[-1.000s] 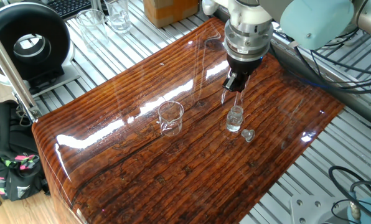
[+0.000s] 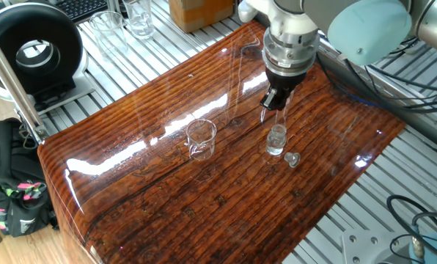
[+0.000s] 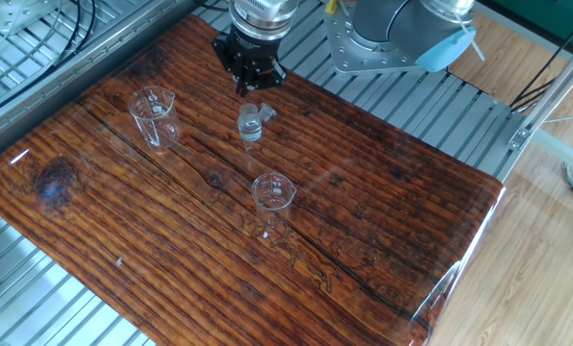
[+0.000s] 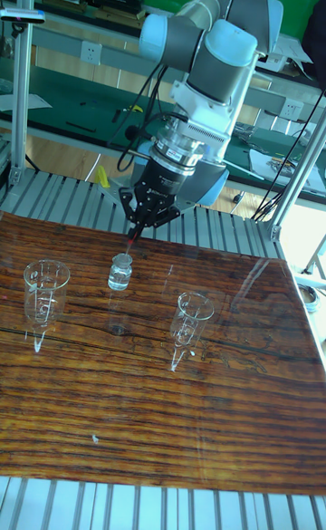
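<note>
A small clear glass bottle (image 2: 276, 141) with clear liquid in it stands upright on the glossy wooden table. Its glass stopper (image 2: 292, 158) lies beside it. Just above the bottle's mouth is my gripper (image 4: 134, 228), pointing down with its fingertips close together. Something thin and reddish shows at the tips in exterior view 3, and a faint clear streak runs down toward the bottle in exterior view 1. Whether the fingers grip it cannot be made out. A clear beaker (image 3: 273, 192) and a larger beaker (image 3: 155, 117) stand apart from the bottle on the tabletop.
Bare wood (image 2: 160, 213) covers much of the table. Off it, on the slatted bench, are glass beakers (image 2: 108, 33), a cardboard box (image 2: 200, 13) and a black ring-shaped device (image 2: 31, 55). Cables (image 2: 394, 92) run along the bench near the arm.
The wrist and arm shift very slightly, with the fingertips staying near the same spot above the bottle. Bottle, stopper and beaker have not moved.
</note>
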